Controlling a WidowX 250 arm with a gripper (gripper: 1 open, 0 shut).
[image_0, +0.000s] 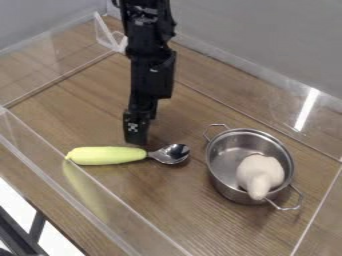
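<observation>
My black gripper (138, 132) hangs low over the wooden table, just behind a yellow-green long object (104, 155) lying flat. A metal spoon (171, 154) lies at that object's right end. I cannot tell whether the gripper's fingers are open or shut, or whether they touch anything. To the right stands a steel pot (234, 145) with two handles, holding a pale bulb-shaped object (261, 172).
Clear walls border the table (160, 210) at the back, left and front-left. Bare wood lies behind the gripper and in front of the spoon. The pot takes up the right side.
</observation>
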